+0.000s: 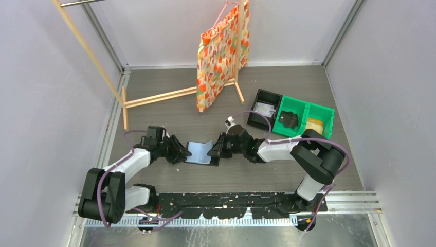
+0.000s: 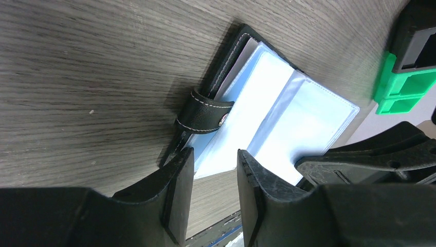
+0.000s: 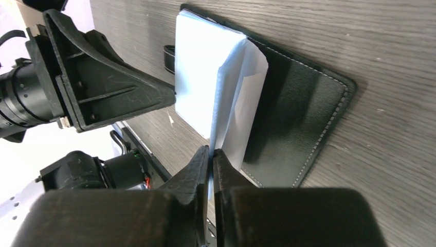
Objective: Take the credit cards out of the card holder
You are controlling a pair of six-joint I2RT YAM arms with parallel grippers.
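The black leather card holder (image 1: 215,161) lies open on the table between my grippers, its clear-blue sleeves (image 2: 303,123) showing, with a snap strap (image 2: 205,114) at one edge. My left gripper is open over the strap side. My right gripper is shut at the sleeves' free edge; several leaves stand bent up there, baring the black cover (image 3: 293,113), and a thin edge appears to run into its fingertips. Whether it grips that edge is unclear. No separate card can be made out.
Black bin (image 1: 254,119) and green bins (image 1: 321,110) stand at the back right. A floral cloth (image 1: 221,51) hangs on a wooden frame (image 1: 159,98) at the back. The table around the holder is bare.
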